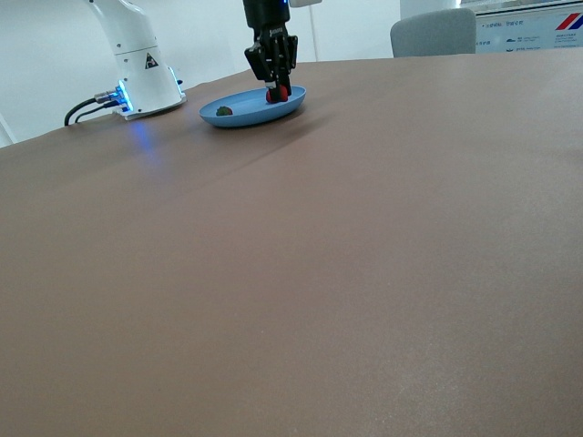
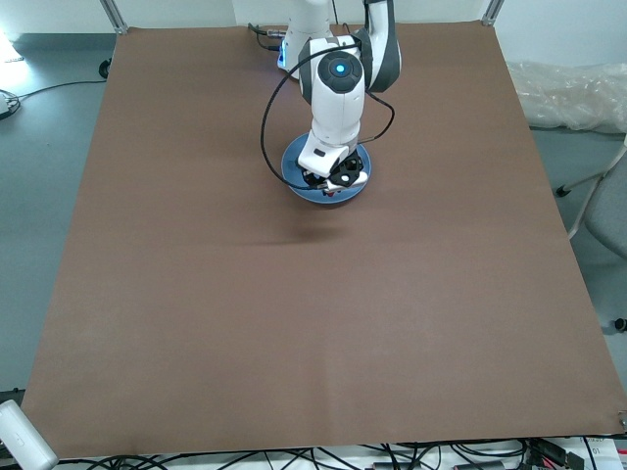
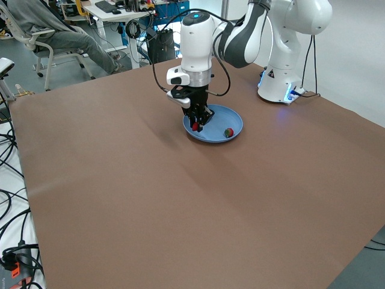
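My gripper (image 1: 277, 89) is low over a blue plate (image 3: 216, 133), with a red strawberry (image 3: 195, 126) at its fingertips in the top and right views. A second strawberry (image 3: 229, 132) lies on the plate beside it. In the left view the gripper (image 2: 331, 187) hides much of the plate (image 2: 297, 176). Whether the fingers are closed on the berry is too small to tell.
The brown table (image 2: 323, 313) is otherwise clear around the plate. My white arm base (image 3: 278, 87) with cables stands behind it. Beyond the table edges are chairs, cables and a seated person.
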